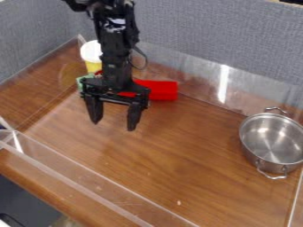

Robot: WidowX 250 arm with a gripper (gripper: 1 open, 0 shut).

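My black gripper [115,115] hangs low over the wooden table [160,173] at the upper left, its two fingers spread apart with nothing visible between them. Behind it lie a red object [160,90], a yellow container with a white lid [91,53] and a green object [84,82], each partly hidden by the arm.
A silver pot [271,140] with handles stands at the right. Clear walls run along the back and the near left edge. The middle and front of the table are free.
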